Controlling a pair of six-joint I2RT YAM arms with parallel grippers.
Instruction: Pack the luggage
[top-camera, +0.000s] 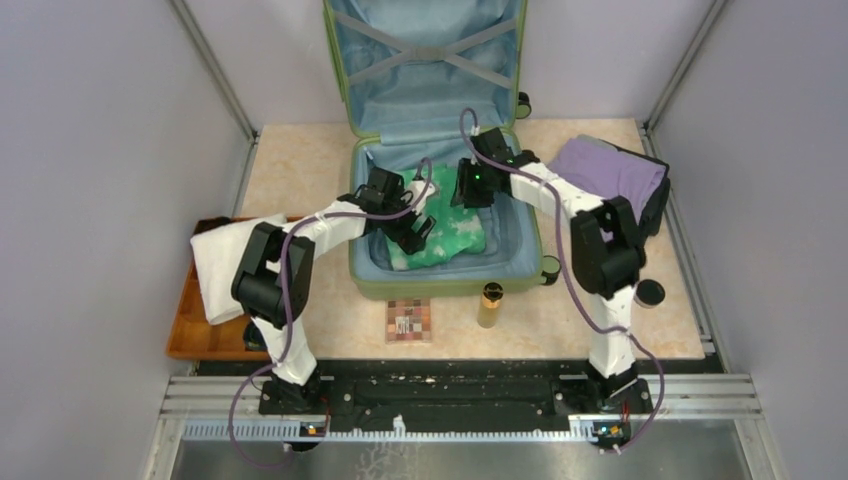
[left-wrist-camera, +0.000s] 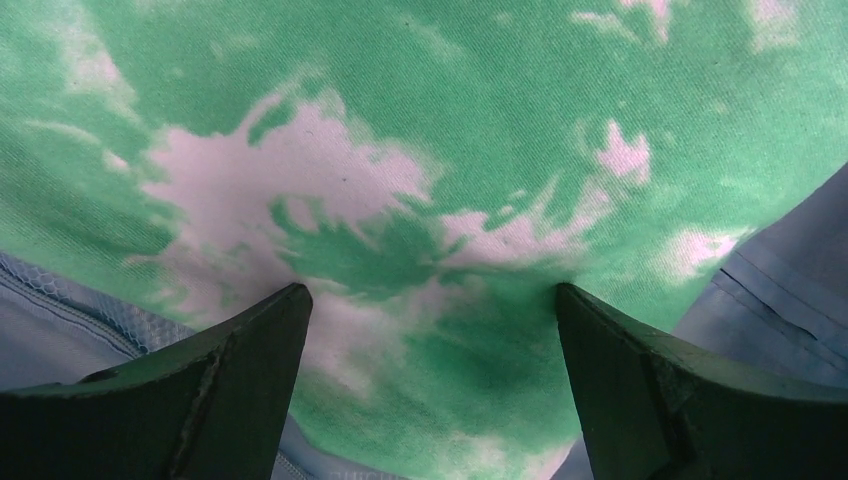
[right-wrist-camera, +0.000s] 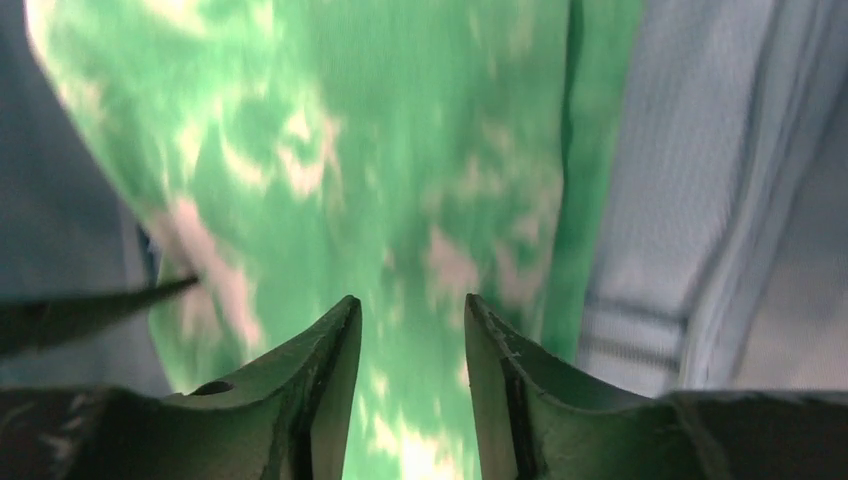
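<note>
A green tie-dyed cloth (top-camera: 445, 235) lies in the open light-green suitcase (top-camera: 445, 286), spread over the blue lining. My left gripper (top-camera: 415, 232) is open over the cloth's left part; in the left wrist view its fingers stand wide apart with cloth beneath and between them. My right gripper (top-camera: 468, 190) is at the cloth's upper right; in the blurred right wrist view (right-wrist-camera: 410, 310) its fingertips are a gap apart over the green cloth, and whether cloth is pinched between them cannot be told.
A white cloth (top-camera: 225, 270) lies in an orange tray (top-camera: 190, 330) at left. Folded purple and dark clothes (top-camera: 610, 180) lie at right. A palette (top-camera: 408, 320), a gold bottle (top-camera: 490, 315) and a black round item (top-camera: 649, 292) stand on the table around the suitcase.
</note>
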